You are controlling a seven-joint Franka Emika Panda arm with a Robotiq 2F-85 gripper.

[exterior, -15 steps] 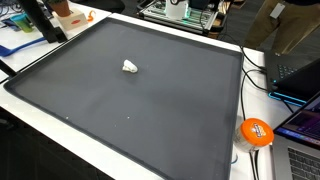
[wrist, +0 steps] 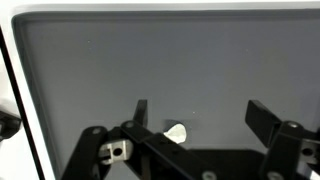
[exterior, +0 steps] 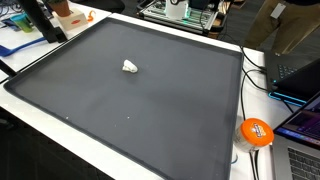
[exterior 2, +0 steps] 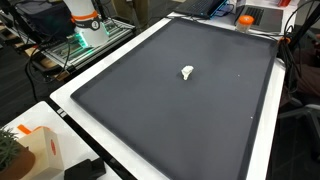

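Observation:
A small white object [exterior: 130,66] lies on the dark grey board [exterior: 140,110], toward its far side in the first exterior view. The second exterior view has the white object [exterior 2: 186,72] near the middle of the board, an uneven little lump. In the wrist view the white object [wrist: 176,132] shows low in the frame, partly covered by the gripper's body. My gripper is open above the board, its two black fingers wide apart and nothing held between them. Neither exterior view shows the fingers.
An orange-lidded jar [exterior: 254,134] stands off the board beside a laptop [exterior: 300,150]. A potted plant [exterior 2: 12,150] and a white box [exterior 2: 42,150] are near a corner in the second exterior view. Apart from the white object, the board is clear.

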